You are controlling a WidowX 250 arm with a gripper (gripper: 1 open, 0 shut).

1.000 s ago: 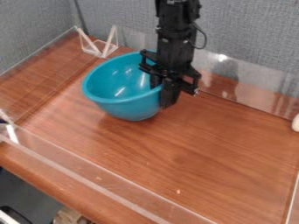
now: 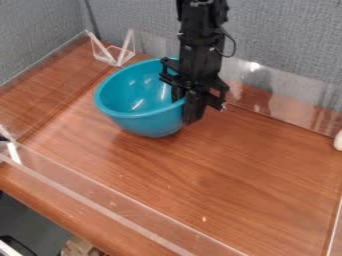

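A turquoise bowl (image 2: 131,105) rests on the wooden table toward the upper left, slightly tilted as far as I can tell. My black gripper (image 2: 185,92) reaches down from above onto the bowl's right rim, shut on it. The fingertips are partly lost against the dark body of the gripper.
A white wire stand (image 2: 114,52) stands at the back left. A small white object (image 2: 337,140) is at the right edge. A clear plastic strip runs along the back by the grey wall. The table's middle and right (image 2: 234,195) are bare.
My gripper on the bowl has shifted very slightly; otherwise the scene looks the same.
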